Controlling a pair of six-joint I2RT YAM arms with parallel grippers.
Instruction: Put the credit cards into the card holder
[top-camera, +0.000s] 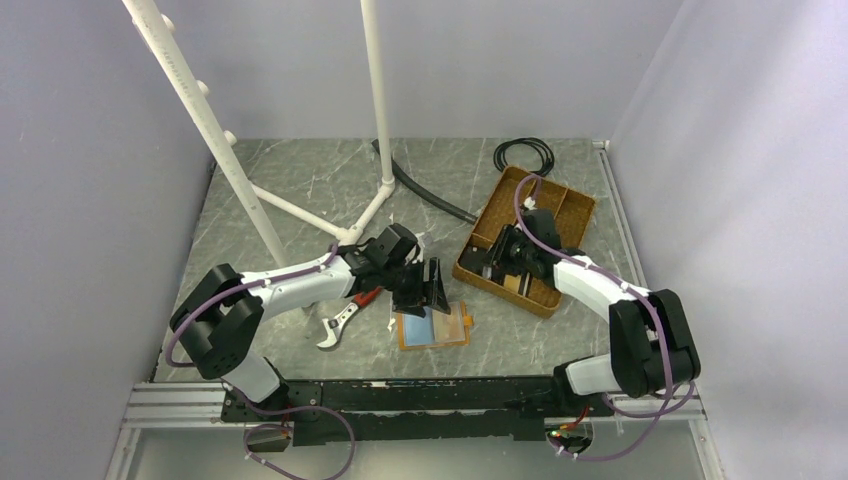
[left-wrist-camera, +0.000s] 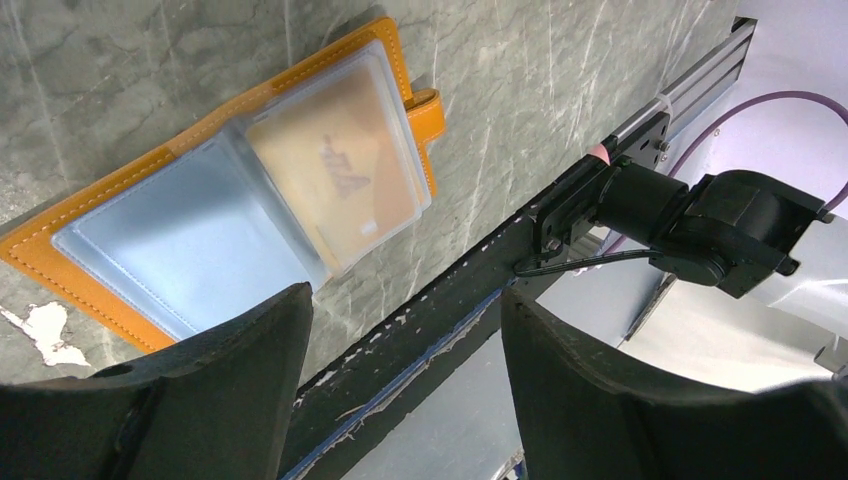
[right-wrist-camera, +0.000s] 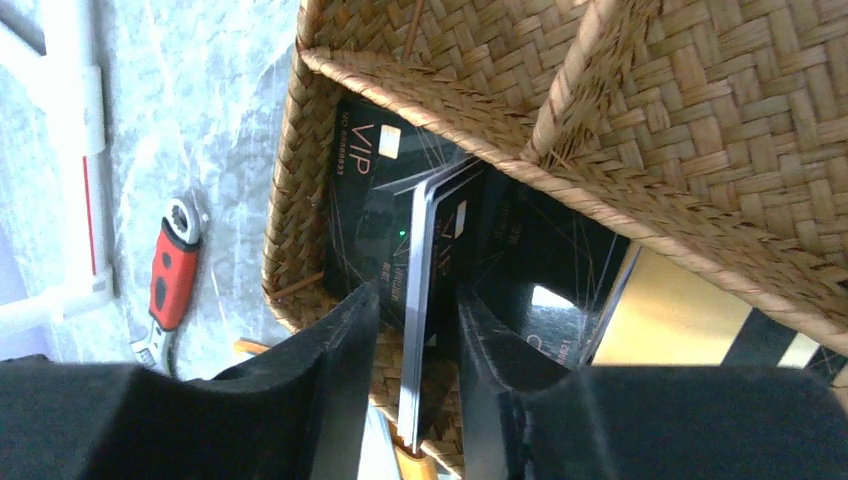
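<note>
An orange card holder (left-wrist-camera: 150, 170) with light blue and cream clear pockets lies on the table, below my left gripper, which is open and empty. In the wicker basket (top-camera: 572, 215), black VIP cards (right-wrist-camera: 380, 150) and a gold card (right-wrist-camera: 660, 310) lie in the front compartment. My right gripper is down over that compartment, its fingers part open around an upright silver-edged card (right-wrist-camera: 420, 240); whether they grip it is unclear in the blurred right wrist view.
An adjustable wrench (top-camera: 338, 325) lies left of the holder. White pipes (top-camera: 380, 200), a grey hose (top-camera: 430, 195) and a coiled black cable (top-camera: 522, 150) occupy the back of the table. Some bare table lies right of the holder.
</note>
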